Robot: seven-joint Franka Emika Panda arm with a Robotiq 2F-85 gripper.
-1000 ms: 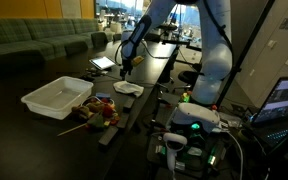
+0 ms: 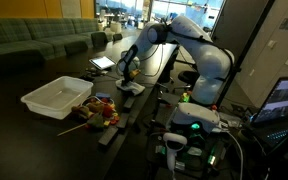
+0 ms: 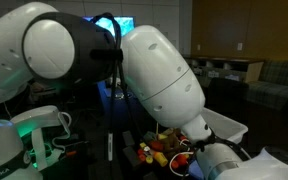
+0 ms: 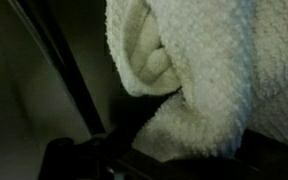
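Observation:
A crumpled white towel (image 2: 130,88) lies on the dark table, right of the white bin. My gripper (image 2: 127,78) is down at the towel, small and partly blended with it in the first exterior view. In the wrist view the ribbed towel (image 4: 199,70) fills the middle and right, folded over on itself and very close to the dark fingers along the bottom edge. The fingers stand open around the cloth's near part, without a grip on it. Their tips are dark and partly hidden by the towel.
An empty white bin (image 2: 57,98) stands left on the table. Several colourful toys (image 2: 97,115) are heaped in front of it, near the table's edge. Chairs and a patterned sofa (image 2: 44,40) line the far side. Bare table shows left of the toys.
The arm has come down and forward, bringing my gripper from above and behind the towel to right at it. The bin and toys have not moved.

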